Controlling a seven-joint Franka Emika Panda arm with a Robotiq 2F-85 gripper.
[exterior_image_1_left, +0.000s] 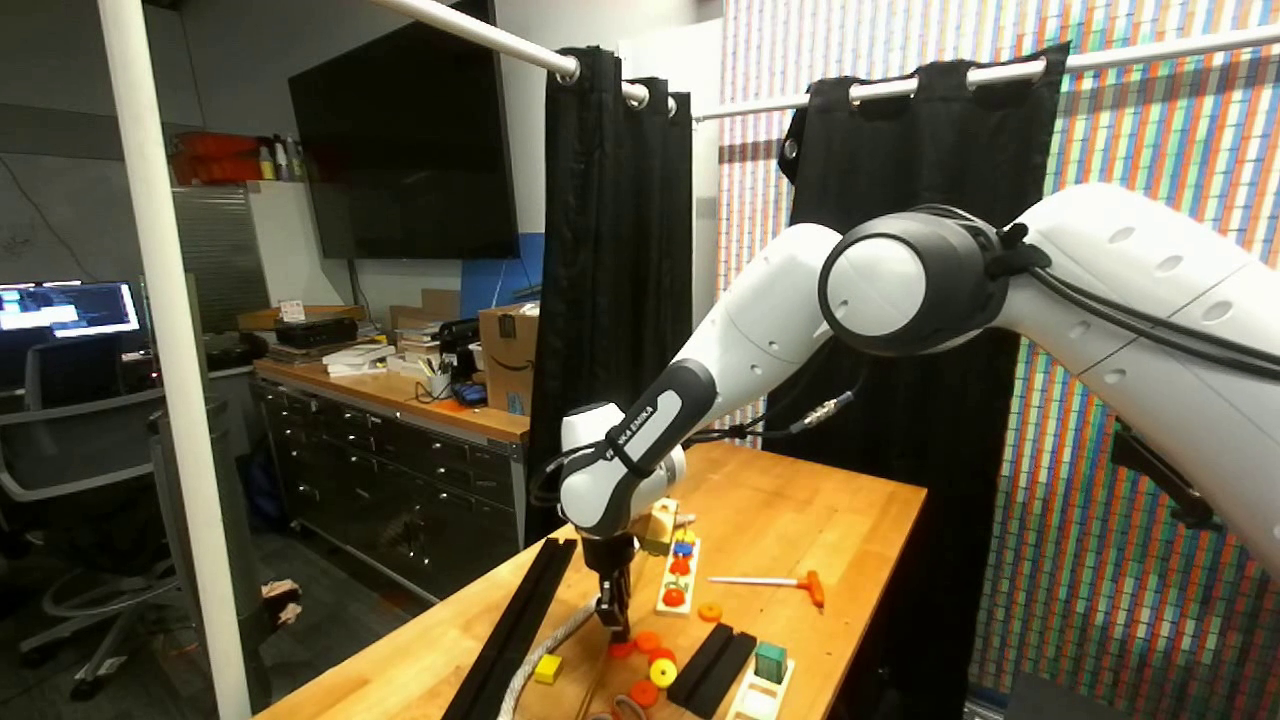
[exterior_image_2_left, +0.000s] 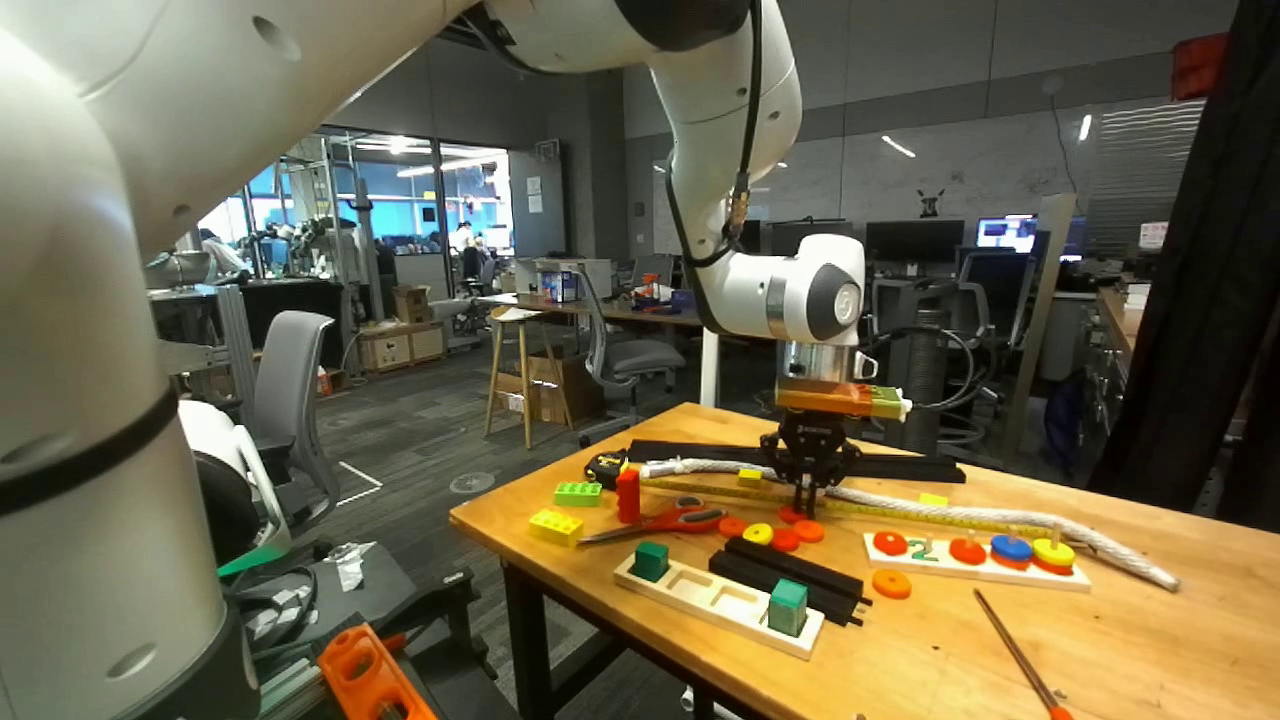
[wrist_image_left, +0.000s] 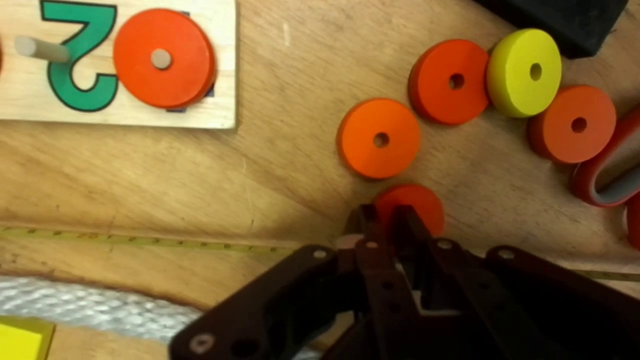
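Note:
In the wrist view, my gripper is over a red disc (wrist_image_left: 430, 207), its two dark fingers close together with a narrow gap. They cover the disc's near left part, and red shows between them. The gap is narrower than the disc, and whether they touch it is hidden. In the second exterior view the fingertips are down at the tabletop beside the discs. An orange disc (wrist_image_left: 393, 159) lies just beyond. Farther right are another red disc (wrist_image_left: 441, 99), a yellow disc (wrist_image_left: 516, 90) and an orange-red disc (wrist_image_left: 567, 135).
The wooden peg board (exterior_image_2_left: 984, 576) holds red, blue and yellow discs. Scissors (exterior_image_2_left: 654, 523), black bars (exterior_image_2_left: 798, 578), a rope (exterior_image_2_left: 1086, 535) and a block tray (exterior_image_2_left: 720, 600) lie around. The table's right side (exterior_image_1_left: 822, 516) is mostly clear, apart from an orange-handled tool (exterior_image_1_left: 768, 582).

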